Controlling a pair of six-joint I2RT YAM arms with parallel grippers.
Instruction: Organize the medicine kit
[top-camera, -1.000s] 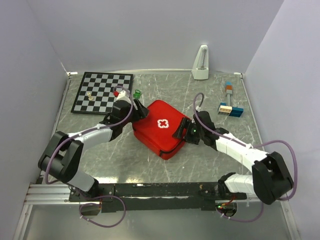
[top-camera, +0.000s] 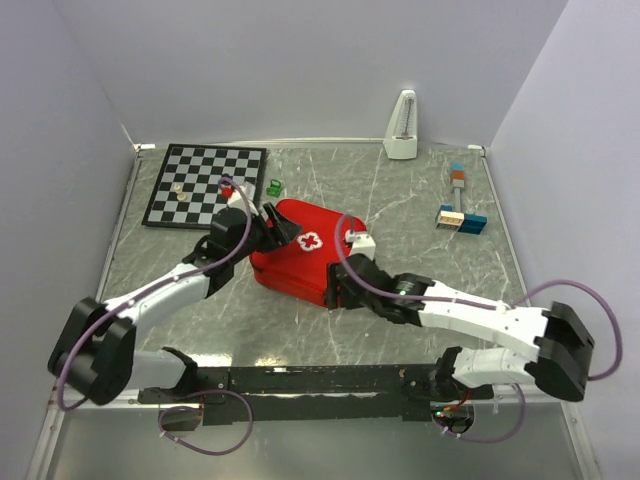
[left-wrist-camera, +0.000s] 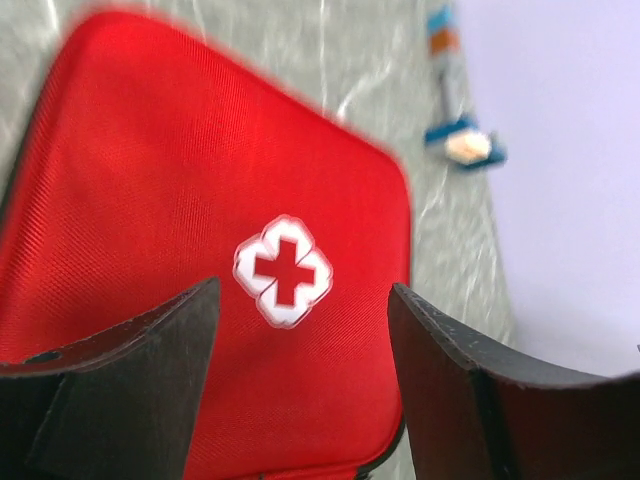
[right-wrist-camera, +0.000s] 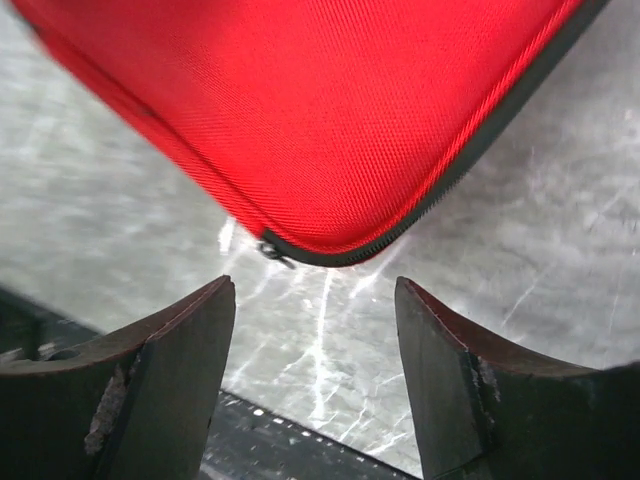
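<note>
A red medicine kit (top-camera: 305, 258) with a white-edged cross on its lid lies closed in the middle of the table, turned at an angle. Over its upper left part hangs my left gripper (top-camera: 291, 222), part open and empty; its wrist view shows the lid (left-wrist-camera: 180, 180) between and beyond the fingers. My right gripper (top-camera: 334, 287) is at the kit's front right corner, its fingers apart. From the right wrist, that corner and a zipper pull (right-wrist-camera: 272, 250) on the dark zipper sit just beyond the fingertips, not between them.
A checkered board (top-camera: 205, 187) with small pieces lies at the back left, a green item (top-camera: 274, 188) beside it. A white metronome (top-camera: 402, 128) stands at the back, and a blue-and-orange block item (top-camera: 459, 205) lies at the right. Bare table shows in front of the kit.
The kit has shifted left and turned slightly. My right gripper left its right side for the front corner. My left gripper is now farther over the lid.
</note>
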